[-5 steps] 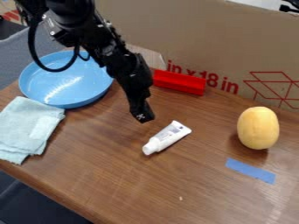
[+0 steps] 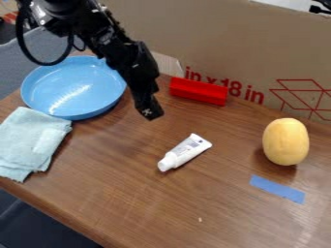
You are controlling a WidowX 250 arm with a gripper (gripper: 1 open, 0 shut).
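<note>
The black gripper hangs over the wooden table in the upper middle, just right of a blue plate, its fingertips pointing down; nothing shows between them. A white tube with a cap lies diagonally on the table, below and right of the gripper. A red block lies at the back against the cardboard, a yellow potato-like object at the right, and a pale cloth at the left edge.
A strip of blue tape is stuck on the table at the right. The cardboard wall closes off the back. The front middle of the table is clear.
The gripper has moved a little up and to the left, away from the white tube. The objects on the table have not visibly moved.
</note>
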